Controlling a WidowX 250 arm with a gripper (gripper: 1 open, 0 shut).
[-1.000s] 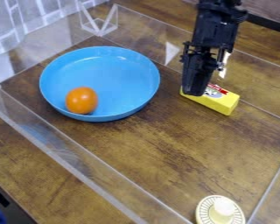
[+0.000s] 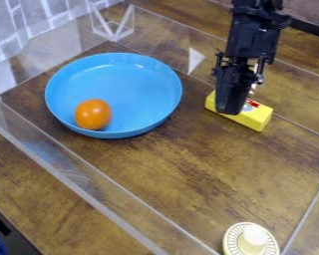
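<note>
My black gripper [image 2: 229, 101] hangs from the top of the camera view, its tip down at the left part of a yellow block [image 2: 245, 119] with a red and white patch on it. The tip looks shut, with nothing visible between the fingers; whether it touches the block I cannot tell. To the left, a blue plate [image 2: 143, 75] holds an orange ball [image 2: 93, 115], which looks like a fruit, near its lower left.
A round cream object [image 2: 250, 240] lies at the bottom right. The wooden table [image 2: 162, 189] is clear in the lower middle and at the right. A transparent edge runs along the left side.
The gripper has shifted slightly from a second ago, its arm now lower over the yellow block. The plate, ball and round object are unchanged.
</note>
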